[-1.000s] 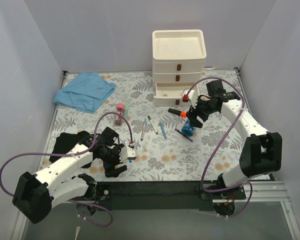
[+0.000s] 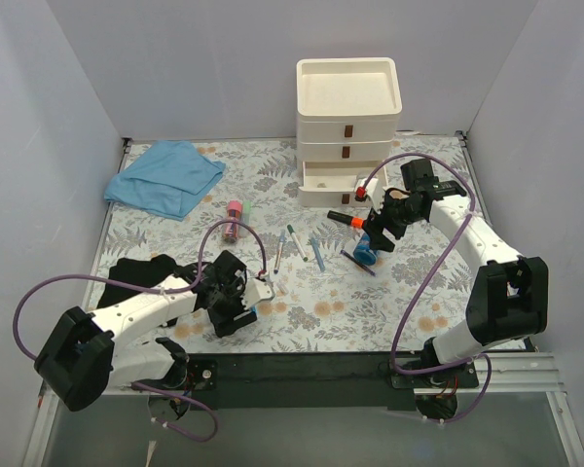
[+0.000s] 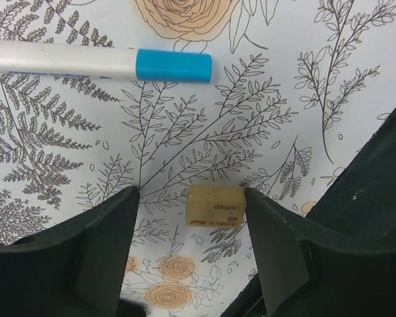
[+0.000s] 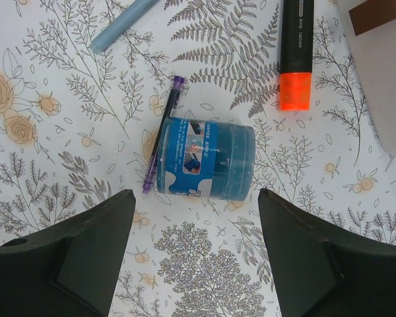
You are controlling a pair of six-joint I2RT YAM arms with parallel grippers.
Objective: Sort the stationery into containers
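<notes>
My left gripper [image 2: 241, 309] is low over the near left of the table, its fingers part open around a small tan eraser [image 3: 215, 206], which touches or nearly touches the right finger. A white marker with a blue cap [image 3: 173, 65] lies beyond it. My right gripper [image 2: 382, 233] stands open above a blue cylindrical container [image 4: 206, 159] on its side. By that lie a purple pen [image 4: 152, 161], a black highlighter with orange end [image 4: 296, 49] and a light blue stick [image 4: 123, 24].
A white drawer unit [image 2: 348, 88] stands at the back, bottom drawer open. A blue cloth [image 2: 164, 178], black cloth [image 2: 127, 277], pink cylinder [image 2: 232, 221] and several pens lie around. The front middle is fairly clear.
My left arm has moved to the right and slightly away from the front edge in the top view. The right arm has stayed in place.
</notes>
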